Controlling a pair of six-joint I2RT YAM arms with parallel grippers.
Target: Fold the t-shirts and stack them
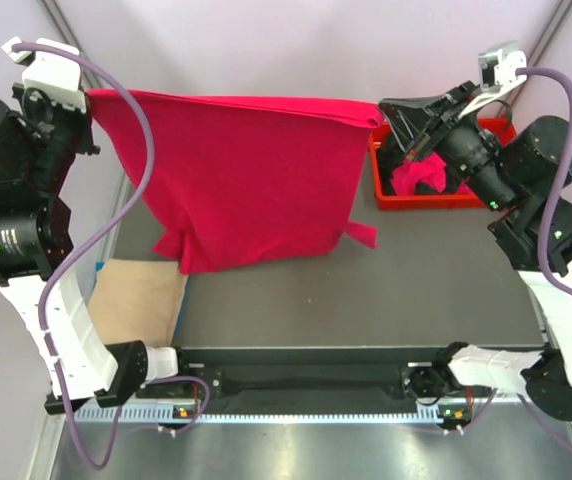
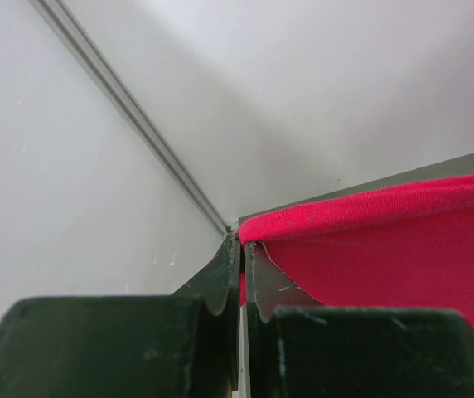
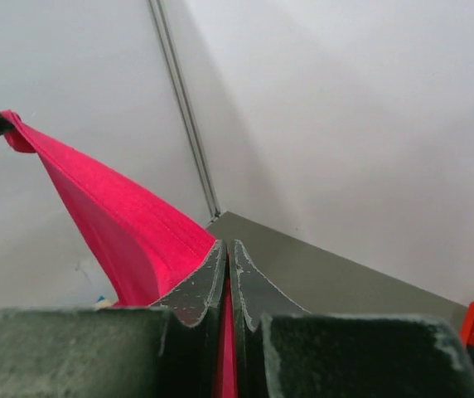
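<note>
A red t-shirt [image 1: 246, 180] hangs stretched between my two grippers, its upper edge pulled nearly straight and its lower part hanging above or on the table. At one corner of that edge my left gripper [image 1: 88, 100] is shut on the cloth; in the left wrist view the shirt [image 2: 386, 207] runs from the closed fingertips off to the right. The other corner is pinched by my right gripper [image 1: 384, 112], also shut. From the right wrist view the cloth [image 3: 129, 215] slopes up toward the left gripper's tip.
A red bin [image 1: 436, 202] with more pink and black clothing sits at the back right, partly behind the right arm. A folded beige cloth [image 1: 131, 305] lies at the front left. The grey table [image 1: 366, 300] is bare in the middle and front right.
</note>
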